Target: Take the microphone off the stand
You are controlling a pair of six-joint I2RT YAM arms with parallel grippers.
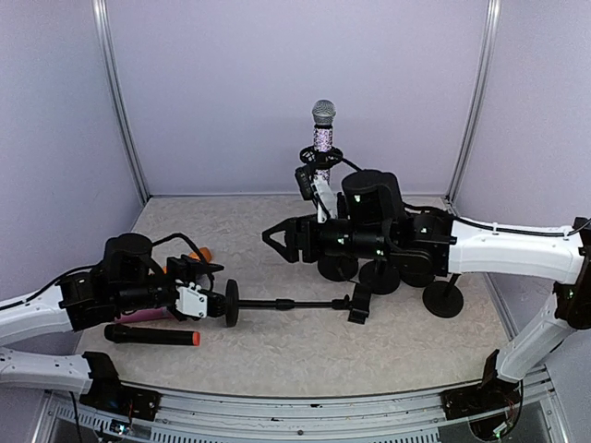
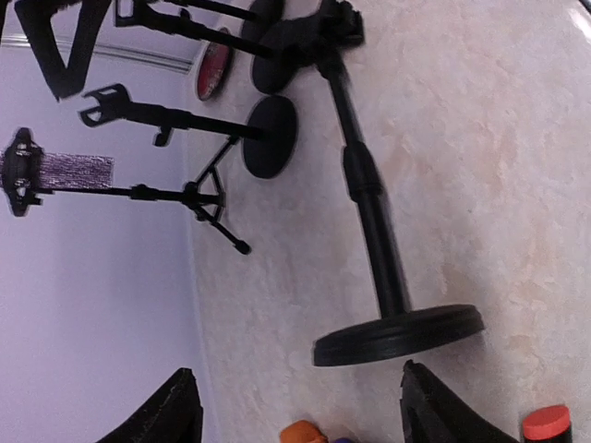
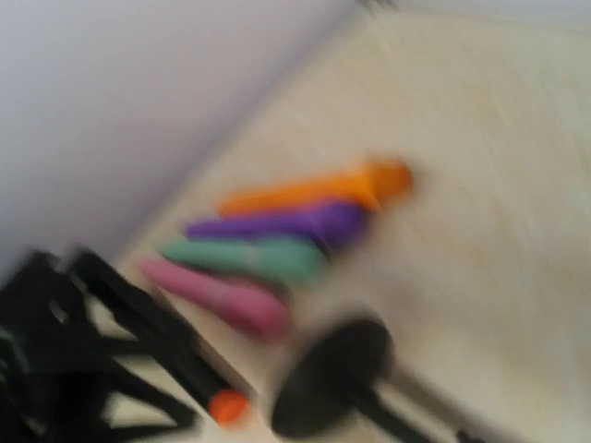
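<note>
A silver-headed microphone (image 1: 323,113) with a glittery body stands upright at the back, held in a tripod stand partly hidden behind my right arm. An empty black stand (image 1: 277,304) lies on its side mid-table, its round base (image 2: 397,335) toward my left gripper (image 1: 209,281). In the left wrist view, that gripper's fingers (image 2: 175,411) are apart, close to the base, with nothing held between them. My right gripper (image 1: 275,242) hovers in front of the tripod stand, open and empty, pointing left.
Orange (image 3: 388,182), purple (image 3: 337,222), green (image 3: 291,259) and pink (image 3: 259,310) microphones lie side by side at the left. A black one with an orange tip (image 1: 152,334) lies in front of them. Several empty stands (image 1: 443,298) occupy the back right. The front centre is clear.
</note>
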